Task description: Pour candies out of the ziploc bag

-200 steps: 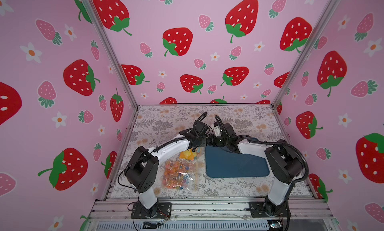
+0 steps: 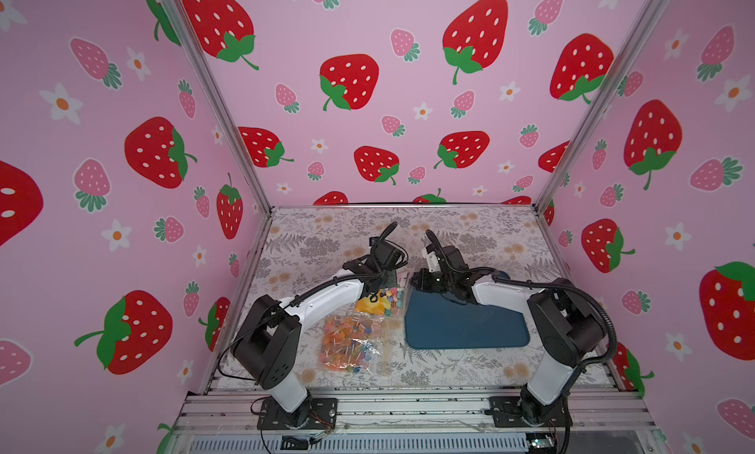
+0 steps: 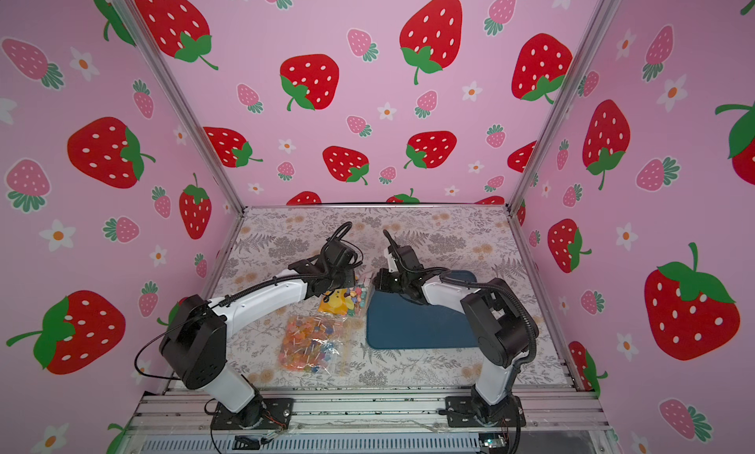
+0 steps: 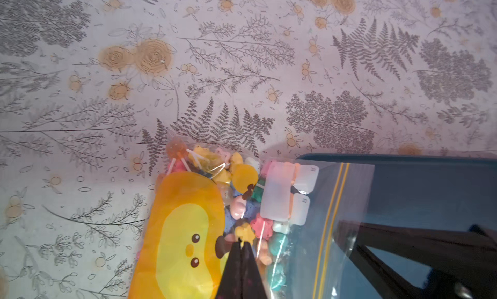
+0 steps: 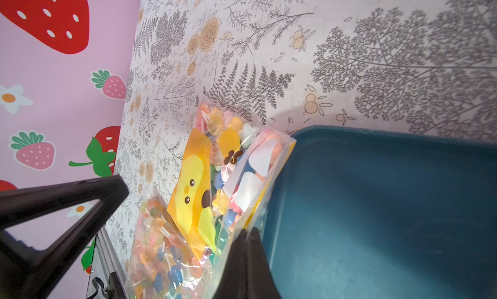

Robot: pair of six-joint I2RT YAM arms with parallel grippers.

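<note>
A clear ziploc bag (image 4: 253, 221) of colourful candies, with a yellow duck-faced packet (image 4: 189, 242), lies beside a blue tray (image 5: 362, 205). The zip edge, marked by yellow lines, reaches over the tray's left rim in the left wrist view. My right gripper is shut on that edge, with clear film running into its fingertips. Above the candies stands my left gripper, its fingers together and nothing clearly visible between them. Whether its tips touch the film I cannot tell. Both arms partly cover the bag in the top views.
Another clear bag (image 2: 346, 345) of candies lies flat on the table, nearer the arm bases. The blue tray is empty where it shows. The patterned table (image 2: 314, 226) is clear behind the arms. The two grippers stand close together.
My left gripper has shifted left, away from the right one, so more of the candy bag shows between them. The right arm has barely moved, and the second bag stays put.
</note>
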